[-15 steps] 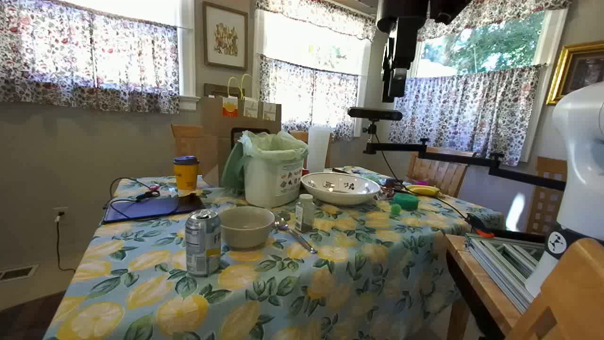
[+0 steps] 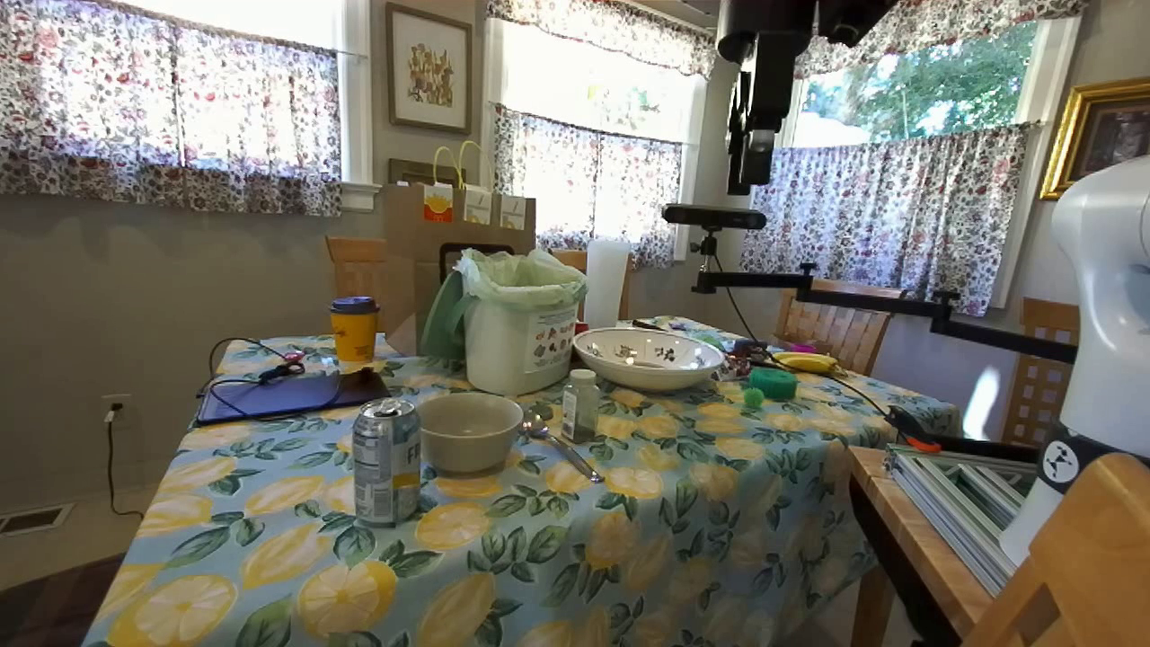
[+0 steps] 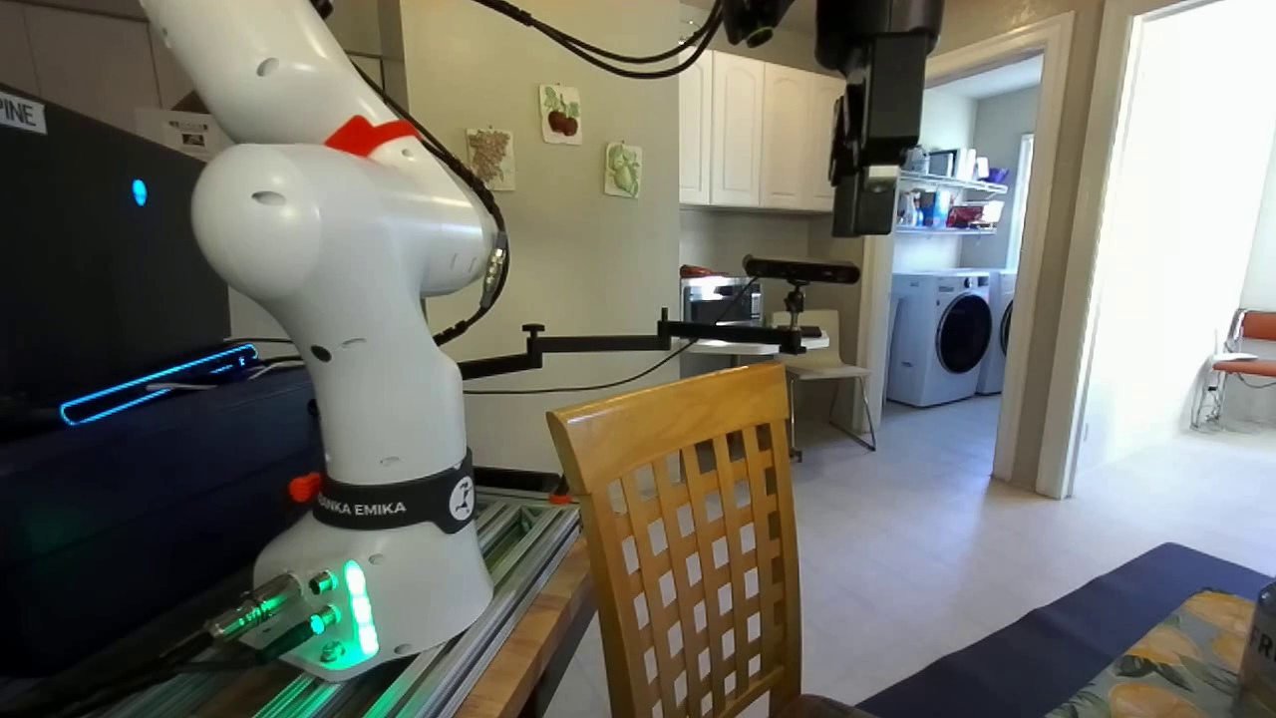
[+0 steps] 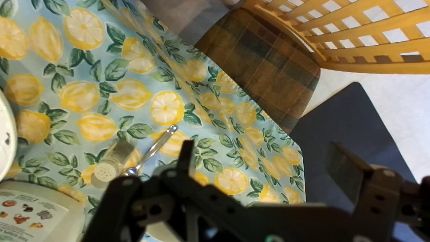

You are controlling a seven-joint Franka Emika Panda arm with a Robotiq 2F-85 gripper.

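Observation:
High above the table's right side hangs my gripper (image 2: 746, 172), well clear of everything below. In the wrist view its fingers stand wide apart, open, with nothing between them. On the lemon-print cloth are a grey bowl (image 2: 471, 433), a silver can (image 2: 387, 464), a small shaker bottle (image 2: 581, 406) and a metal spoon (image 2: 569, 451). Seen from the wrist, the shaker (image 4: 114, 160) and the spoon (image 4: 155, 149) lie left of my fingers. My gripper's body hides most of the bowl there.
A white lined bin (image 2: 520, 340), a wide white dish (image 2: 648, 359), a yellow cup (image 2: 355, 332) and a laptop (image 2: 282, 397) stand farther back. A black camera arm (image 2: 873, 296) reaches over the right side. A wooden chair (image 3: 694, 515) stands near the robot base. The table's front is clear.

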